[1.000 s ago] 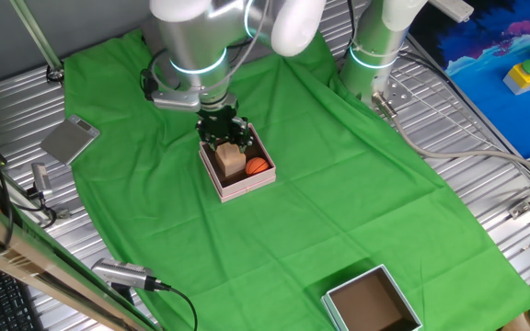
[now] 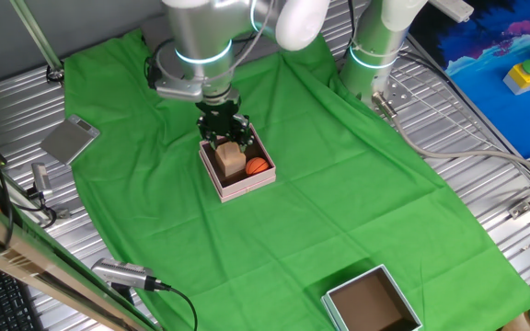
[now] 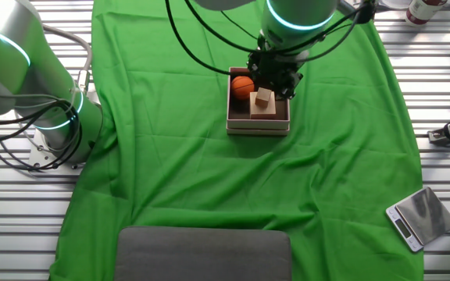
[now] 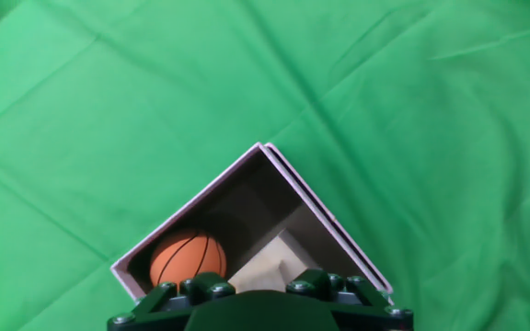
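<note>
A pinkish open box (image 2: 237, 191) with a dark inside stands on the green cloth. In it are an orange basketball-patterned ball (image 2: 258, 165) and pale wooden blocks. In the second exterior view, a small wooden block (image 3: 263, 96) appears on top of a larger wooden block (image 3: 261, 111), with the ball (image 3: 243, 87) beside them. My black gripper (image 2: 226, 142) is over the box, close to the blocks. In the wrist view, only the gripper's upper linkages show at the bottom edge, and the fingertips are hidden. Whether its fingers touch a block is unclear.
A second, light-edged box (image 2: 372, 302) sits empty near the front right of the cloth (image 2: 311, 202). A small scale (image 2: 71, 140) lies on the left edge, and a dark grey pad (image 3: 203, 254) at another edge. Open cloth separates the two boxes.
The arm above the gripper has shifted slightly right and tilted a little. The gripper stays over the box, and the ball, blocks and both boxes have not visibly moved.
</note>
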